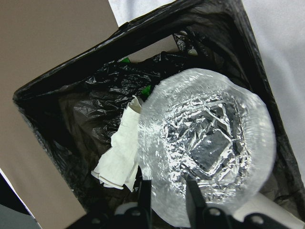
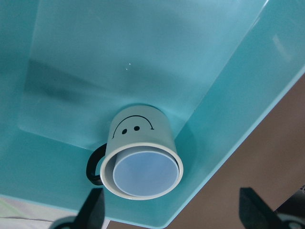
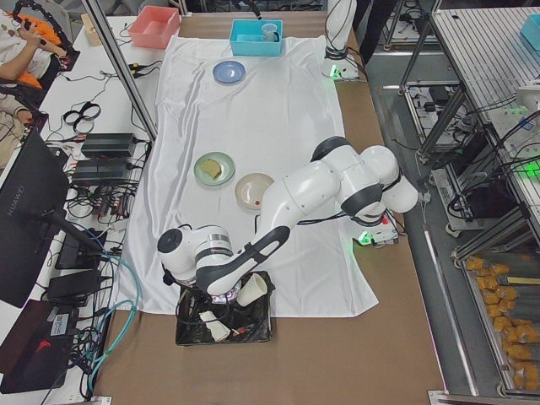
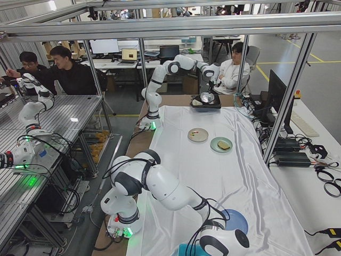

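My left gripper is over the black-lined bin (image 1: 66, 67), a clear crinkled plastic bowl (image 1: 205, 133) at its fingertips; whether it grips the bowl is unclear. Below lie a crumpled white paper (image 1: 119, 152) and a white cup (image 1: 262, 210). My right gripper stands open over a teal bin (image 2: 71, 62), with nothing between its fingers. In that bin is a white smiley mug (image 2: 138, 124) with a pale cup nested inside.
A green plate (image 3: 204, 175) with a food piece, a beige plate (image 3: 253, 189) and a blue plate (image 3: 229, 72) sit on the white cloth (image 3: 253, 110). The middle of the cloth is largely clear.
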